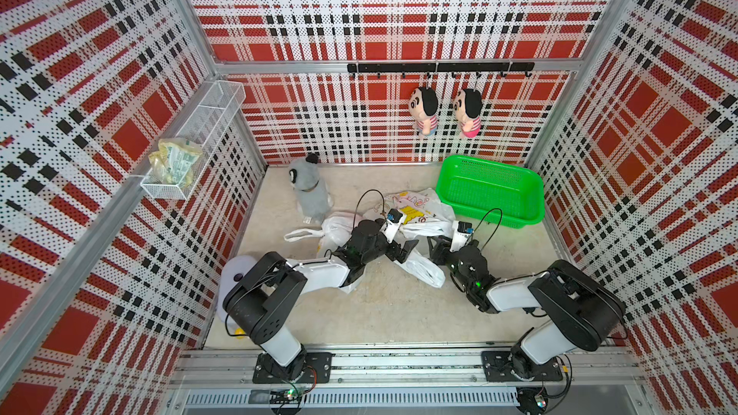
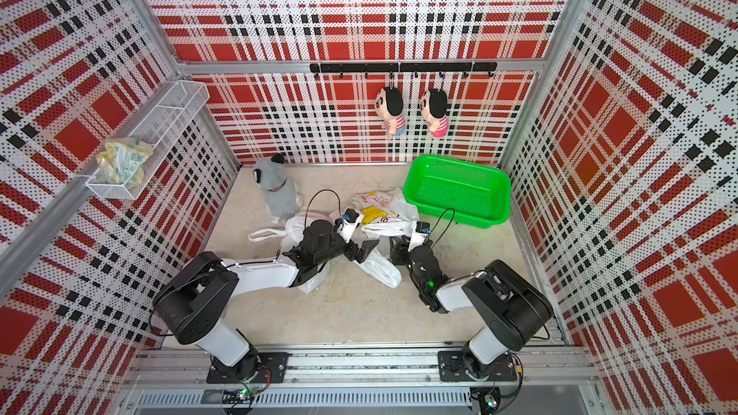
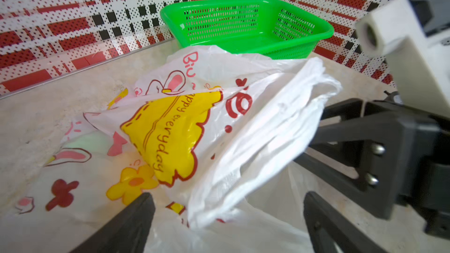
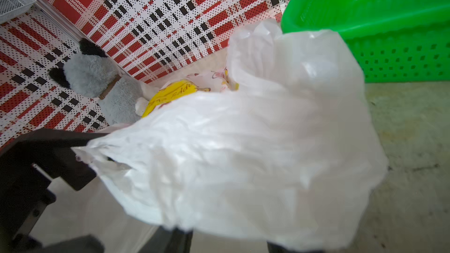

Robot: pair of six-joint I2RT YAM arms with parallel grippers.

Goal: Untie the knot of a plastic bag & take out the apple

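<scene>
White plastic bags with pink and yellow printing (image 1: 411, 207) lie bunched in the middle, a white loop (image 1: 423, 273) extending toward the front. My left gripper is open, its fingertips either side of a twisted white strand (image 3: 253, 159) in the left wrist view. My right gripper (image 1: 436, 249) is right beside it, at the bag's right; in the right wrist view crumpled white plastic (image 4: 243, 150) covers much of its fingers, which appear apart, and whether they touch the plastic is unclear. No apple is visible.
A green basket (image 1: 489, 192) stands back right, a grey plush toy (image 1: 311, 192) back left. Two dolls (image 2: 434, 111) hang on the back wall; a wire shelf (image 1: 223, 100) is on the left wall. The front table (image 1: 369, 322) is clear except for a pale lavender-and-yellow object at the far left.
</scene>
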